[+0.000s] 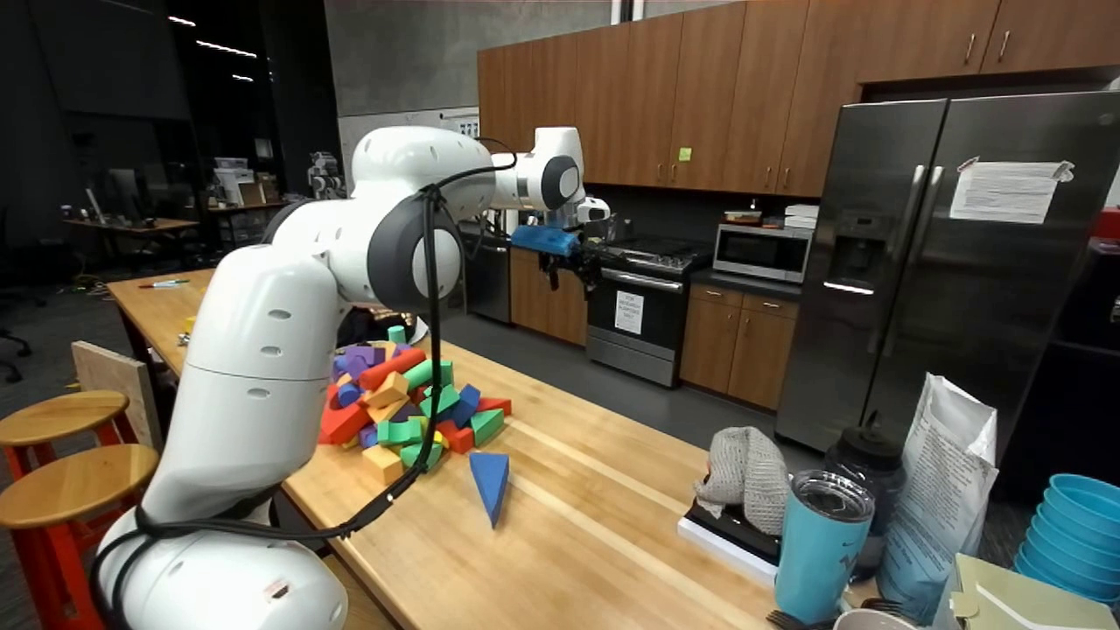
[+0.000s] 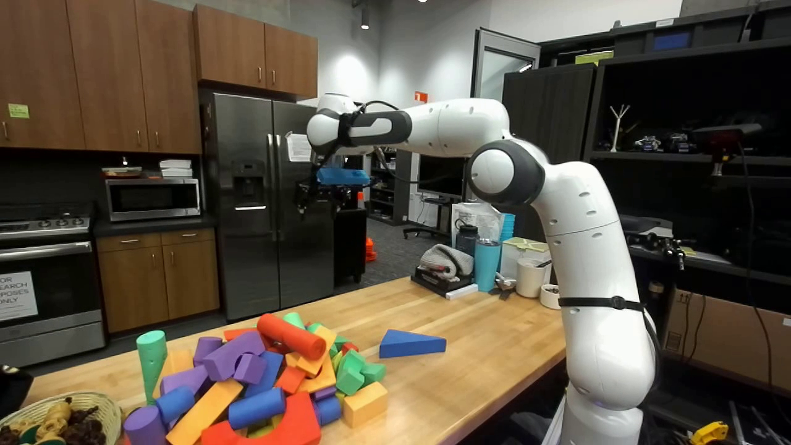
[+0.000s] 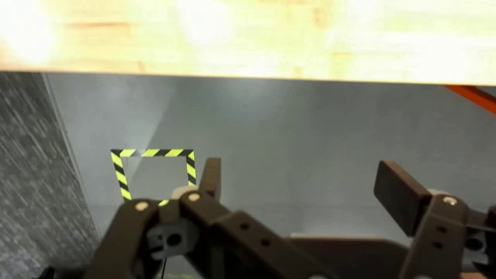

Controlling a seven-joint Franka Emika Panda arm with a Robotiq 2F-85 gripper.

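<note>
In the wrist view my gripper stands open, its two dark pads wide apart with only grey floor showing between them. It points downward past the far edge of the wooden table, well above the surface, and appears small in exterior view 1. A blue triangular block lies alone on the tabletop, and shows again in exterior view 2. To one side of it is a heap of coloured blocks: cylinders, arches and prisms in red, orange, green, purple and blue. Nothing touches the gripper.
A teal tumbler, a grey cloth, a white bag and teal bowls crowd one end of the table. A wicker basket sits beside the heap. Bare tabletop lies between the blue triangle and the tumbler.
</note>
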